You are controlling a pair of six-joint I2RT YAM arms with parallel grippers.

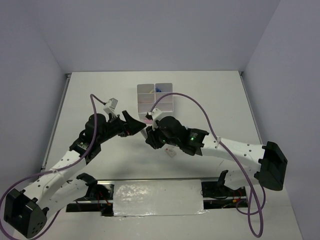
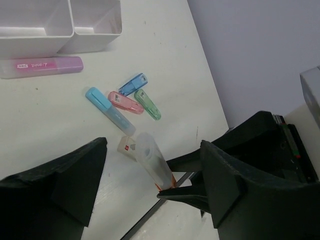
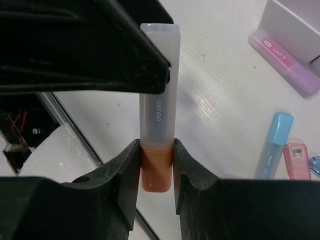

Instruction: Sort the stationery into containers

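Note:
My right gripper is shut on an orange highlighter [image 3: 158, 115] with a translucent barrel, held upright in the right wrist view. My left gripper is open, its fingers either side of that highlighter's end in the left wrist view, close to the right gripper. On the table lie a pink-purple highlighter [image 2: 45, 67] beside the white organizer [image 2: 30, 45], plus cyan [image 2: 112, 114], pink [image 2: 125, 102], blue [image 2: 132, 84] and green [image 2: 147, 104] items.
A small pale block [image 1: 170, 152] lies below the right gripper. The left and back right of the table [image 1: 210, 95] are clear. The front edge runs beneath both arms.

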